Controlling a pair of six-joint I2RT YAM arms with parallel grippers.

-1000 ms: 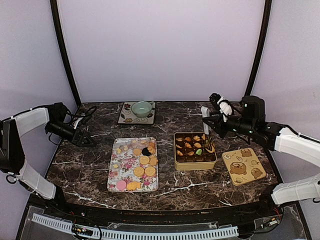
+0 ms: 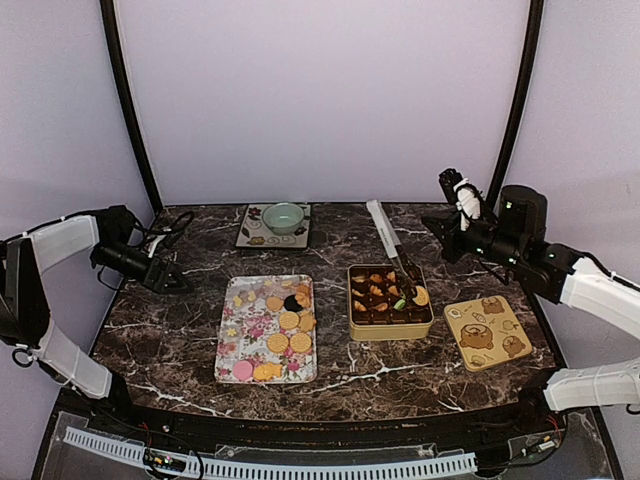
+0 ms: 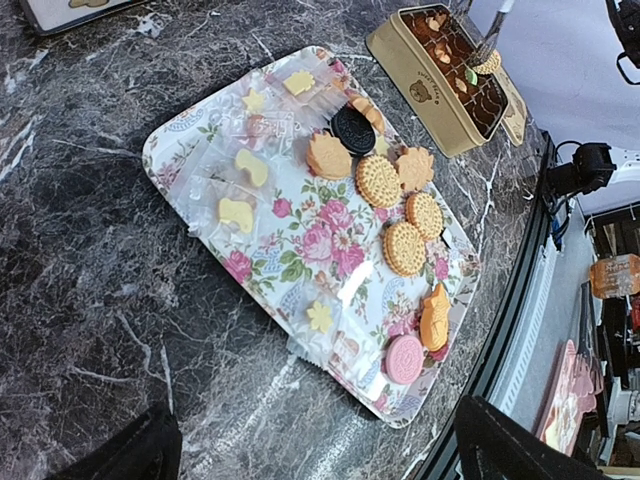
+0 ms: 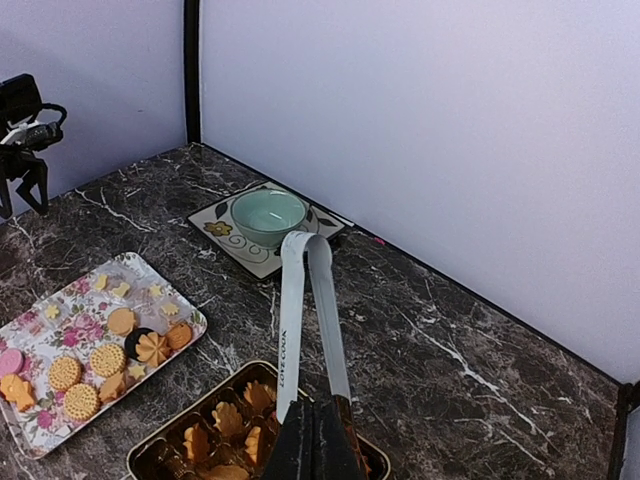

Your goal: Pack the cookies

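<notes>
A floral tray [image 2: 265, 345] left of centre carries round, flower-shaped and animal-shaped cookies, some in clear bags; a black cookie [image 3: 352, 129] and a pink one [image 3: 404, 358] stand out. To its right, the cookie tin [image 2: 390, 333] holds cookies in compartments. White-handled tongs [image 2: 384, 230] lean with their lower ends inside the tin, close to a green-edged cookie [image 2: 402, 302]. My right gripper [image 2: 428, 223] is shut, apart from the tongs, with nothing visible between its fingers. At the far left, my left gripper [image 2: 172, 279] is open and empty.
A green bowl [image 2: 284, 217] sits on a patterned board [image 2: 249, 238] at the back. The bear-print lid [image 2: 488, 335] lies right of the tin. Dark marble between the left gripper and the tray is clear.
The tongs, earlier upright at my right gripper, now tilt to the left, separate from it. The right gripper moved right and up. Its fingers closed just now but missed the tongs. The left arm has stayed still.
</notes>
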